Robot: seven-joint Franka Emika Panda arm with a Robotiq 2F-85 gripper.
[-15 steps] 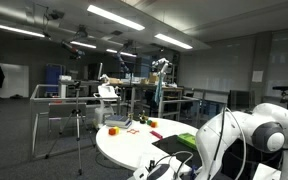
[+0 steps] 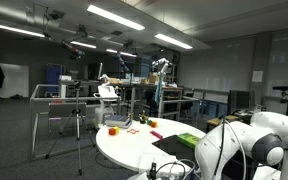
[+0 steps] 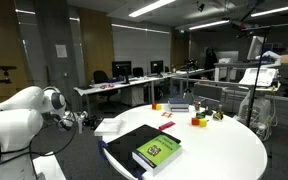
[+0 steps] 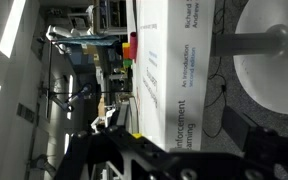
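Observation:
In the wrist view my gripper is open, its dark fingers (image 4: 121,146) spread to either side of a white book's spine (image 4: 182,75). Printing on the spine reads as a reinforcement learning introduction, second edition. Whether either finger touches the book cannot be told. Exterior view 2 has my gripper (image 3: 88,123) at the left end of the table, close beside a flat white object (image 3: 109,127) that appears to be this book. At the bottom edge of exterior view 1 the gripper is small and partly cut off.
A green-covered book (image 3: 158,151) lies on a flat black mat on the round white table (image 3: 224,150). Coloured blocks (image 3: 199,122) and a red item (image 3: 166,126) stand farther back. The table's middle and right are mostly clear.
In exterior view 1 the arm's white links have shifted lower. The table objects look unmoved.

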